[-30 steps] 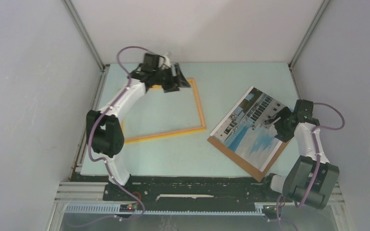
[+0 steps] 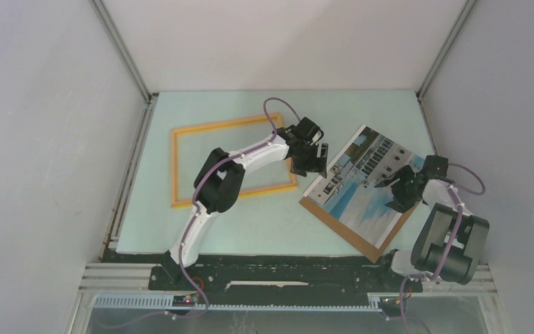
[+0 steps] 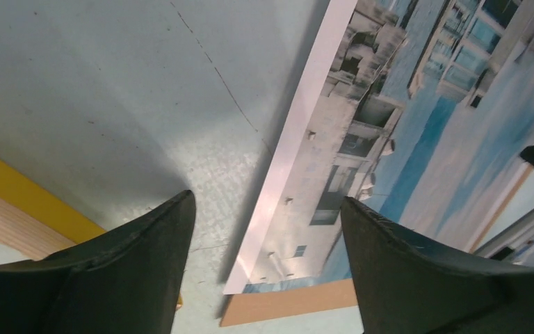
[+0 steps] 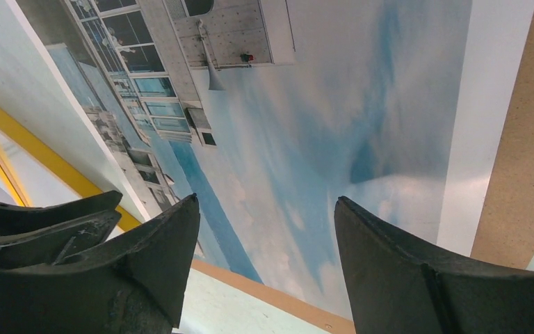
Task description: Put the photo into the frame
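Observation:
The photo, a print of a white building and blue water, lies on a brown backing board at the table's right, turned at an angle. An empty yellow wooden frame lies flat on the left half. My left gripper is open above the gap between frame and photo; in the left wrist view the photo's white left edge passes between its fingers. Over the lower right of the photo, my right gripper holds its fingers apart, nothing between them. Its fingers hover near the photo's white right margin.
The pale table is clear in front of the frame and behind the photo. The left arm crosses over the frame. White walls bound both sides.
My left gripper has swung right and toward the front, from above the frame's far edge to beside the photo. My right gripper has shifted slightly left. Photo and frame have not moved.

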